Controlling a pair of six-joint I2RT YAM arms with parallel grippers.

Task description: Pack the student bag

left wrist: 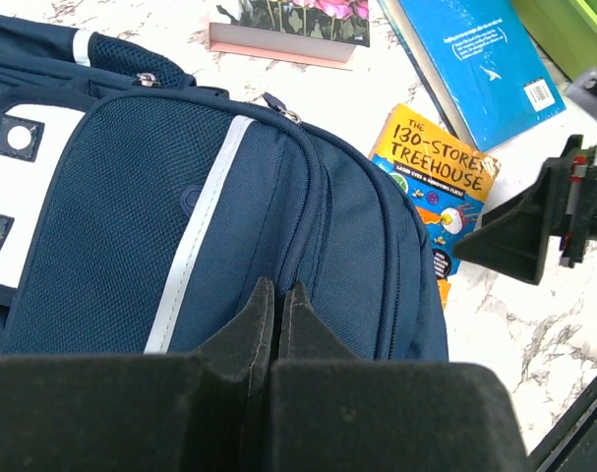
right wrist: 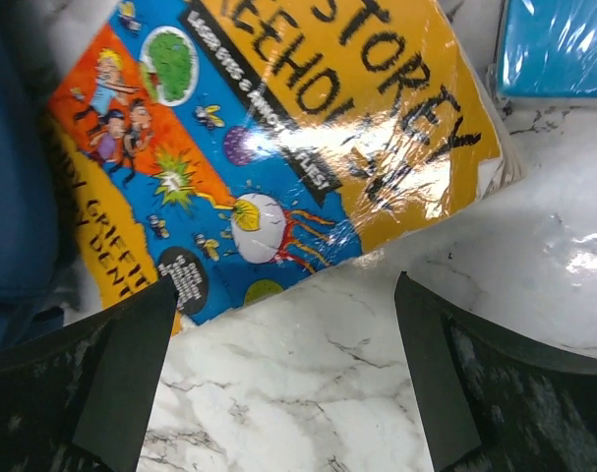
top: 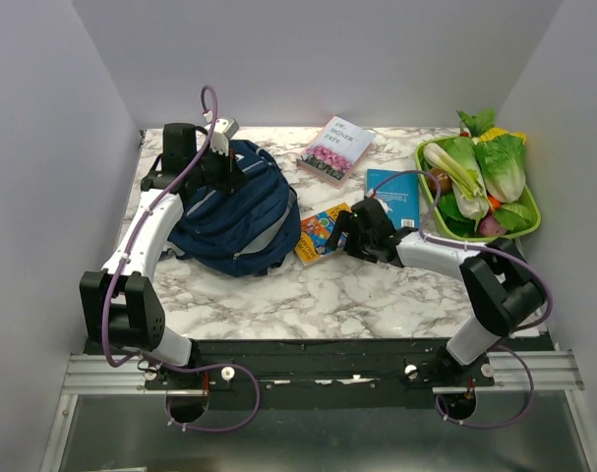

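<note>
A navy backpack (top: 239,226) lies on the left of the table, with my left gripper shut at its piped zip edge (left wrist: 303,226); whether fabric is between the fingers is hard to tell. Right of the bag lies the yellow-and-blue "Treehouse" book (right wrist: 268,147). My right gripper is open just over that book's lower edge, nothing between its fingers. A blue book (top: 391,187) lies behind it to the right, and a pink-flower book (top: 332,152) at the back.
A green basket of vegetables (top: 424,157) stands at the back right. Bare marble (top: 298,305) spans the front of the table. Grey walls close the sides and back.
</note>
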